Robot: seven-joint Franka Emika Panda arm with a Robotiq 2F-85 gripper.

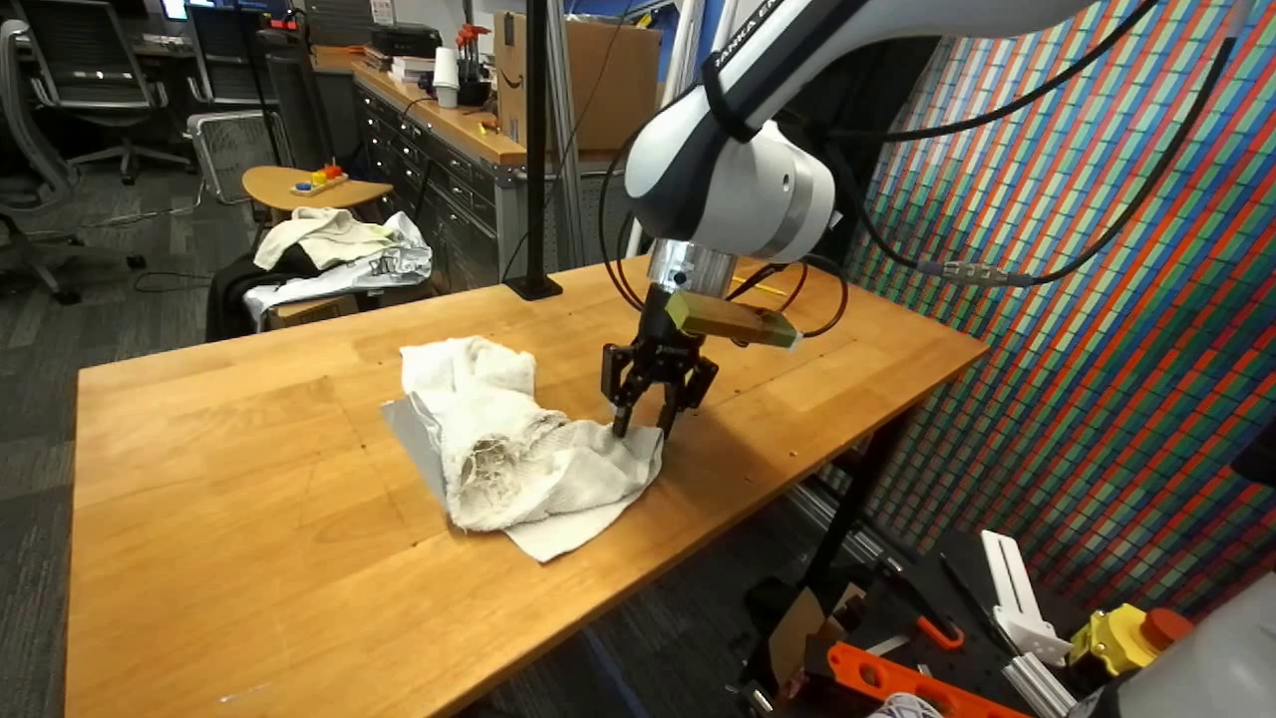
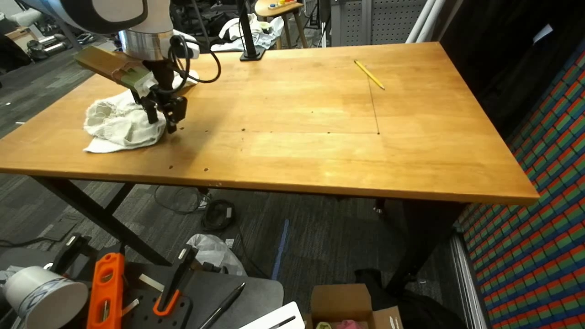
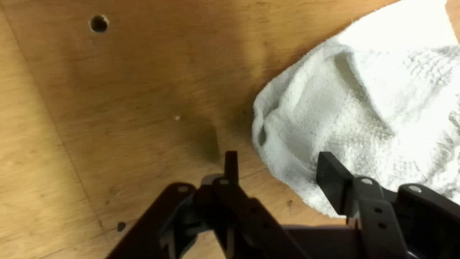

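Observation:
A crumpled white towel (image 1: 556, 469) lies bunched on the wooden table, its frayed loops showing on a rolled part. My gripper (image 1: 642, 431) is over the towel's right corner, pointing down with its fingers spread apart. In the wrist view, the right finger (image 3: 332, 181) is over the edge of the towel (image 3: 319, 116), while the left finger (image 3: 231, 168) is over bare wood. Nothing is clamped between them. From the second exterior view, the gripper (image 2: 162, 126) is at the towel's (image 2: 123, 123) right side, partly covering it.
The wooden table (image 2: 296, 109) is mostly clear. A yellow pencil (image 2: 369, 74) lies toward its far side, and a black post (image 1: 534, 285) stands at the back edge. Under the towel, a grey flat piece (image 1: 414, 438) sticks out on the left.

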